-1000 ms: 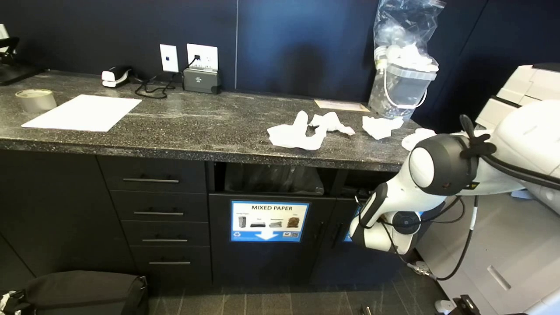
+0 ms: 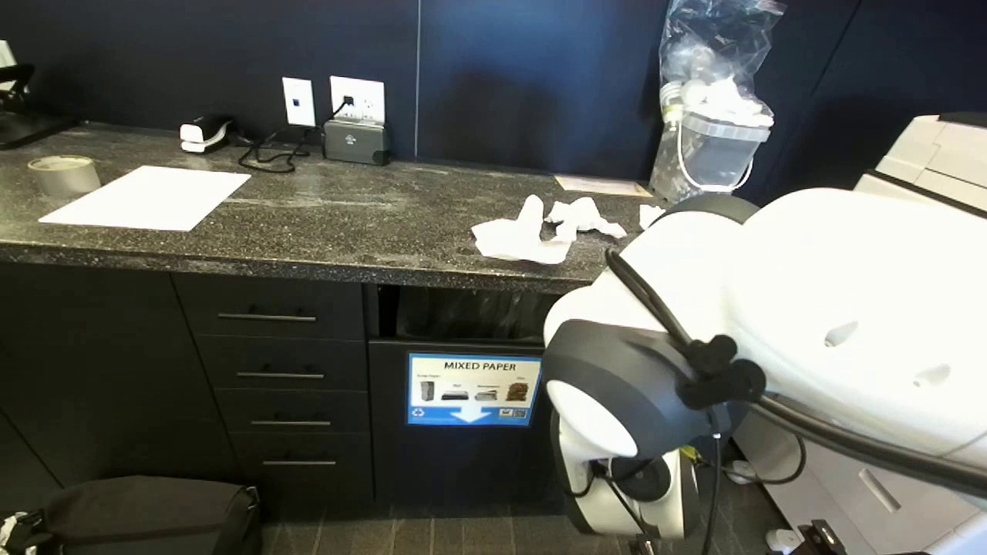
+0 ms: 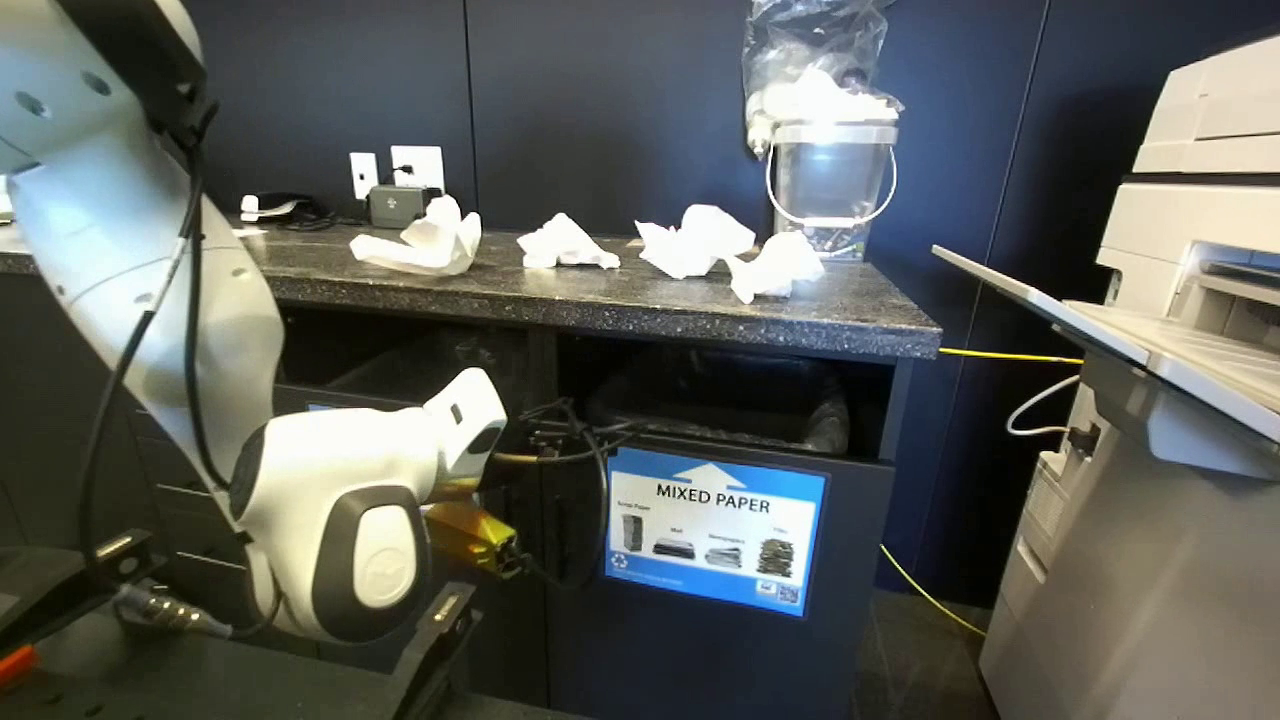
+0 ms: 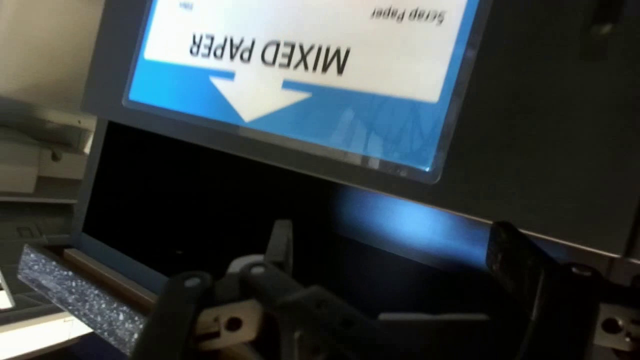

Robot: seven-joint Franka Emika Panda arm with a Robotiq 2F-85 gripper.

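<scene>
Crumpled white papers lie on the dark speckled counter (image 3: 882, 310). From left to right in exterior view 2 they include a folded piece (image 3: 438, 244), a smaller crumple (image 3: 564, 244), a larger one (image 3: 693, 244) and one near the front edge (image 3: 777, 266). My gripper is open in the wrist view, nothing between its fingers. It faces the black bin opening (image 4: 198, 198) above the "MIXED PAPER" sign (image 4: 270, 57). The arm hides the gripper in exterior view 1; in exterior view 2 it is hard to make out against the dark cabinet, below counter height.
A clear bucket (image 3: 828, 168) stuffed with white material stands at the counter's back right. A printer (image 3: 1212, 192) with a projecting tray (image 3: 1044, 306) is at the right. A flat sheet (image 2: 148, 198) and a tape roll (image 2: 65, 176) lie far left; mid-counter is clear.
In exterior view 1 the arm has swung left and looms larger, now covering the right cabinet and most of the right-hand papers. The two left papers lie as before.
</scene>
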